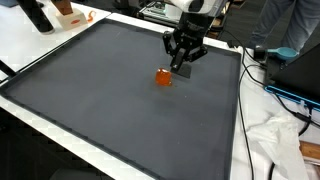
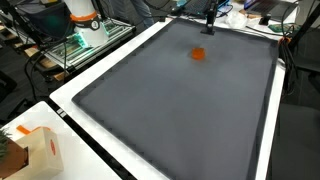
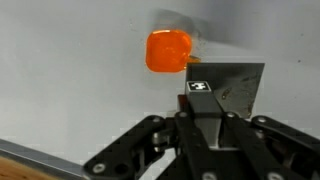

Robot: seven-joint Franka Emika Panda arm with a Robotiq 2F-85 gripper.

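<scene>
A small bright orange piece [image 3: 169, 50] lies on the grey table. It also shows as an orange patch [image 1: 163, 77] in exterior view 1 and as an orange shape [image 2: 198, 54] in exterior view 2. My gripper is shut on a dark, flat, square-edged plate [image 3: 240, 80], which sticks out to the right of the fingers in the wrist view. The plate [image 1: 182, 70] hangs low, close to the table; whether it touches the surface is unclear. Its left edge is right beside the orange piece, and the fingers hide part of it.
The grey tabletop [image 1: 120, 105] is broad and clear toward the front and left. Black cables [image 1: 270, 85] run along its right edge, near a white cloth or bag [image 1: 275, 140]. In exterior view 2, another robot arm [image 2: 85, 22] stands off the table at the left.
</scene>
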